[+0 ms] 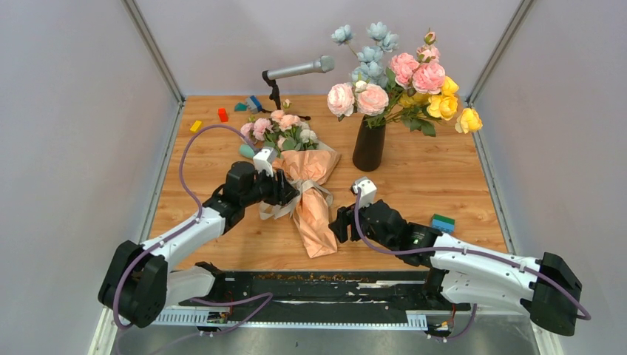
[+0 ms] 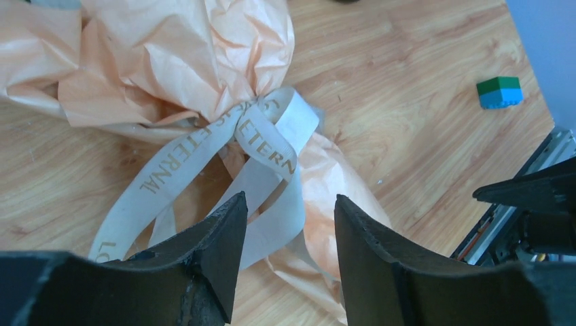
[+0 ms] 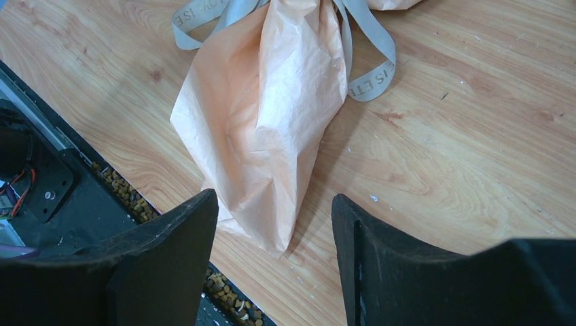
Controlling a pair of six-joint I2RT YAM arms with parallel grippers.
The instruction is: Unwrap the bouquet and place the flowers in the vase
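Note:
A bouquet of pale pink and white flowers (image 1: 283, 133) lies wrapped in peach paper (image 1: 314, 229), tied with a printed ribbon (image 2: 170, 170). The dark vase (image 1: 368, 148) stands behind it to the right, holding blue, pink and yellow flowers (image 1: 405, 70). My left gripper (image 1: 288, 194) is over the ribbon knot, open, with ribbon and paper showing between its fingers in the left wrist view, not gripped. My right gripper (image 1: 341, 231) is open beside the lower end of the wrapping, whose paper shows between and beyond its fingers in the right wrist view, not gripped.
A microphone on a stand (image 1: 296, 70) is at the back, with small coloured blocks (image 1: 222, 115) at the back left. A green and blue block (image 1: 443, 222) lies at the right. Bare table (image 1: 414, 177) surrounds the vase's front and right.

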